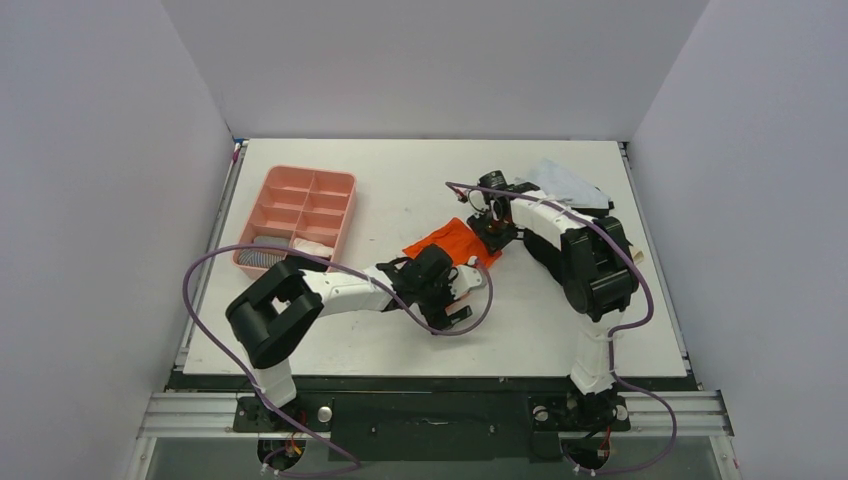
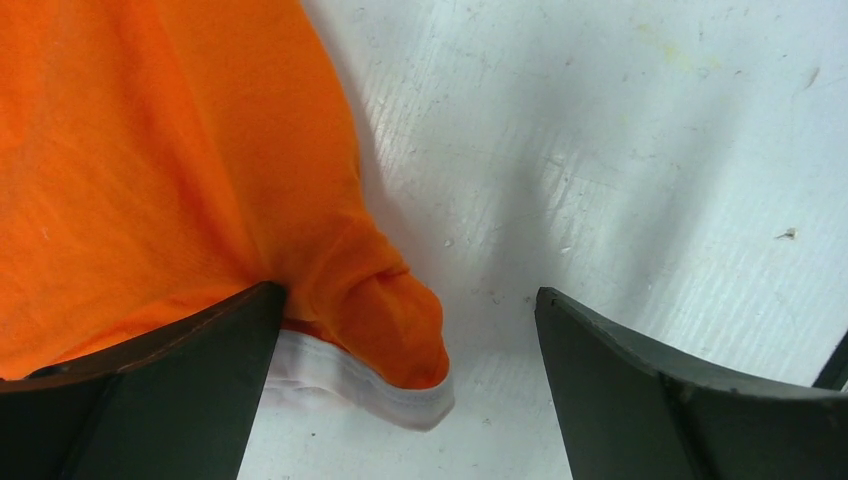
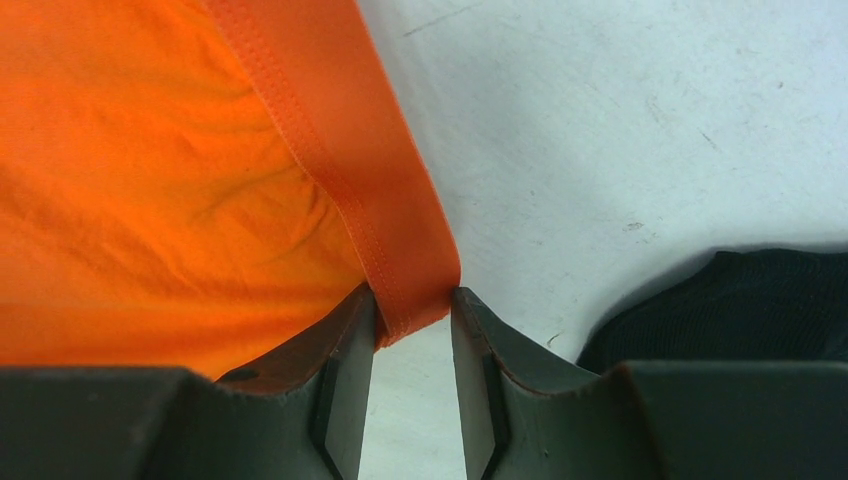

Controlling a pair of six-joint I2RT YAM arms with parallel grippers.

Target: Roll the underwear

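Observation:
Orange underwear [image 1: 440,239] lies on the white table, partly covered by both arms in the top view. Its crumpled corner with a pale edge [image 2: 412,397] sits between the spread fingers of my open left gripper, close by the left finger [image 2: 262,305]. At another corner, the waistband [image 3: 405,215] reaches in between the fingertips of my right gripper. Those fingers stand part open, near the cloth on both sides; whether they pinch it is unclear.
A pink compartment box [image 1: 318,207] holding some rolled cloths stands at the left. Dark cloth [image 3: 740,305] lies just right of my right gripper, and light grey cloth [image 1: 560,183] is at the back right. The front of the table is clear.

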